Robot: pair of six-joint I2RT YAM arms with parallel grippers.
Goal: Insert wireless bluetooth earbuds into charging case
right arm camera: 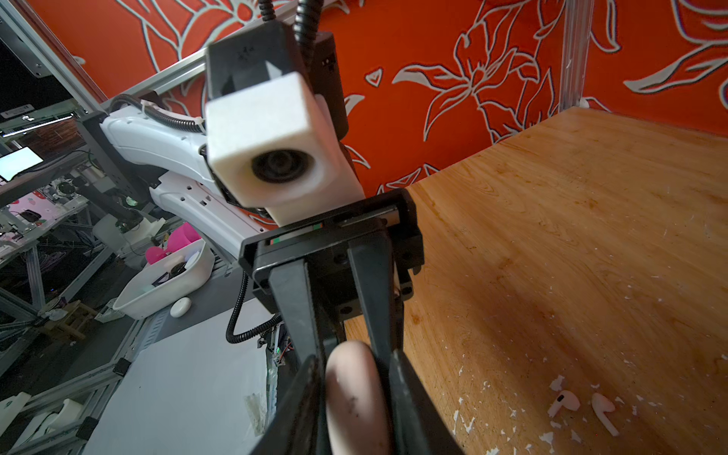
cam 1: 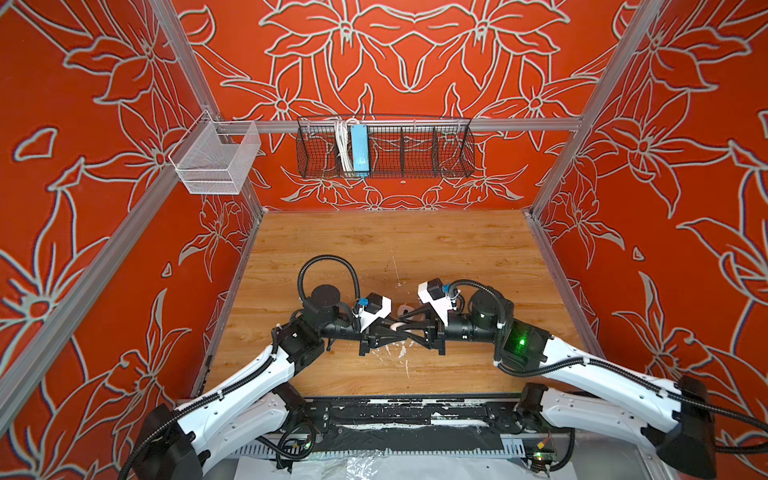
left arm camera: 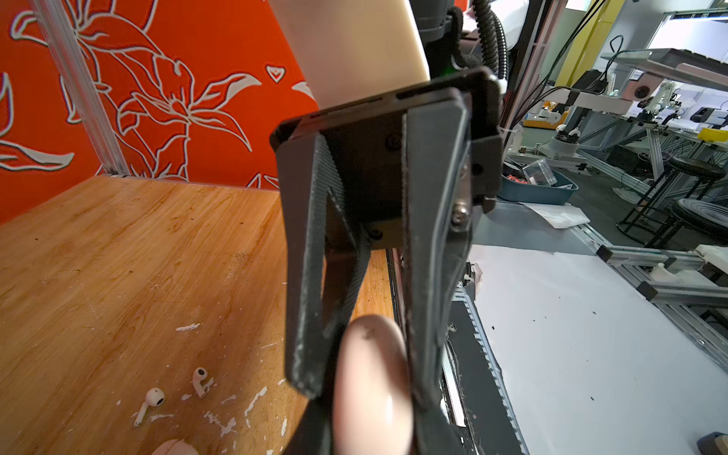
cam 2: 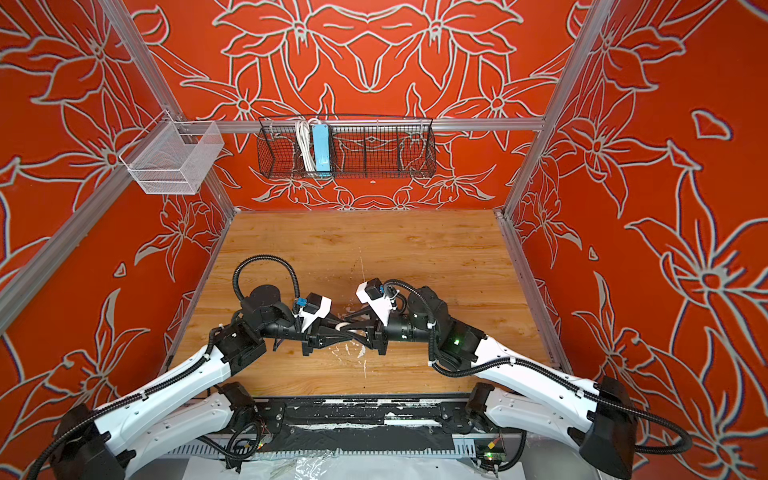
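Note:
The pale pink charging case (left arm camera: 373, 386) is in the air where my two grippers meet, nose to nose. In the left wrist view its rounded end stands between the fingers of my left gripper and those of the right one. The right wrist view shows the case (right arm camera: 355, 394) between the fingers of my right gripper as well. Both grippers are part open around it; which one grips it is not clear. Two white earbuds lie on the table, one earbud (left arm camera: 150, 403) close to the other earbud (left arm camera: 201, 380). No opening in the case shows.
A pale rounded thing (left arm camera: 176, 448) is cut off at the left wrist view's lower edge. White flakes litter the wooden table (cam 1: 320, 232) near the earbuds. A black wire basket (cam 1: 416, 152) hangs at the back wall. The table's far half is clear.

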